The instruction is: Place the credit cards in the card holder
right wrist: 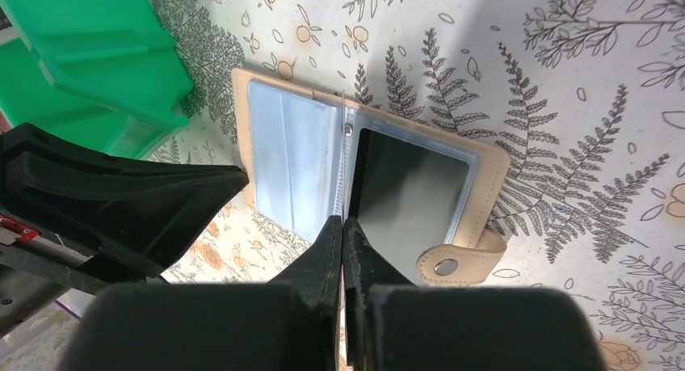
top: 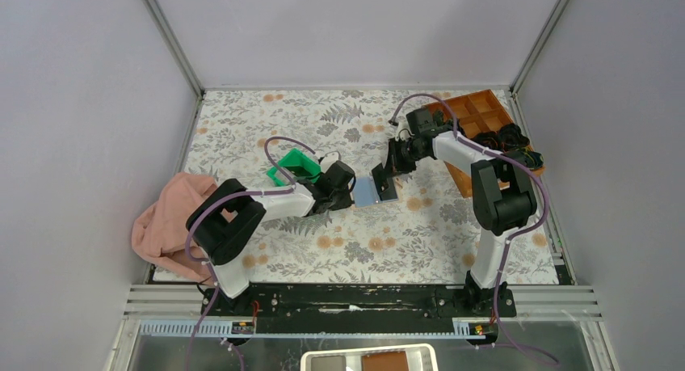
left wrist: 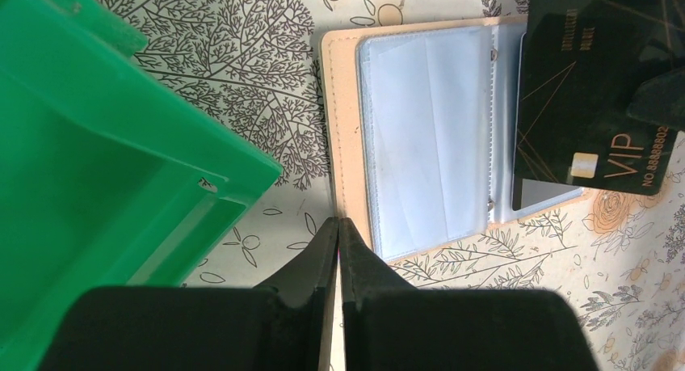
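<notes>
The card holder lies open on the table, light-blue sleeves on a tan cover with a snap tab. My left gripper is shut at its left edge, nothing visible between its fingertips. A black VIP card is raised over the right sleeve in the left wrist view. My right gripper is shut, with the card seen edge-on as a thin line rising from between its fingertips, above the holder.
A green container sits beside the left gripper. A wooden compartment box with dark items is at back right, a pink cloth at left. The back and front middle of the table are clear.
</notes>
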